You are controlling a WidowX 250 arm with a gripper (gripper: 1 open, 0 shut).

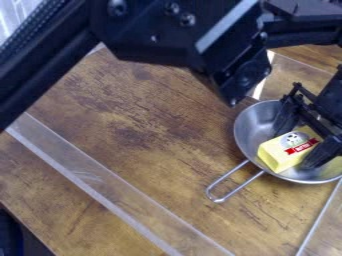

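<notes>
A steel pan (247, 128) with a wire handle sits at the right of the wooden table. In it lies a yellow box (283, 153) with a red label, like a butter pack. My open gripper (302, 128) is down in the pan at the box, its dark fingers around the box's upper part; whether they touch it is hard to tell.
Dark arm links cover the top of the view. Clear plastic strips (114, 195) edge the work area on the wooden table. The middle and left of the table are clear.
</notes>
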